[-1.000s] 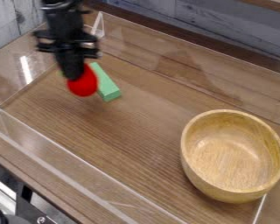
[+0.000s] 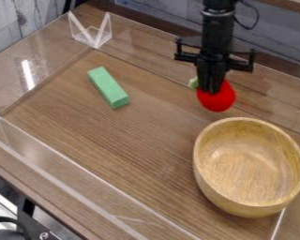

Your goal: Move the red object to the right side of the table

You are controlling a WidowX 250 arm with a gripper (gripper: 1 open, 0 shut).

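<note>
The red object (image 2: pixel 217 97) is held below the black gripper (image 2: pixel 216 77), which is shut on it. Both are at the upper right of the camera view, behind the yellow bowl. A pale greenish bit shows just left of the fingers; what it is I cannot tell. How high the red object hangs over the wooden table (image 2: pixel 127 155) is hard to judge from this angle.
In front of the red object stands a large yellow bowl (image 2: pixel 250 202), empty. A green block (image 2: pixel 109 87) lies on the left half of the table. A clear wire-like piece (image 2: pixel 90 30) is at the back left. The table's middle and front are bare.
The arm has carried the red object from the left side across to the right, past the green block. The bowl and the green block stay where they were.
</note>
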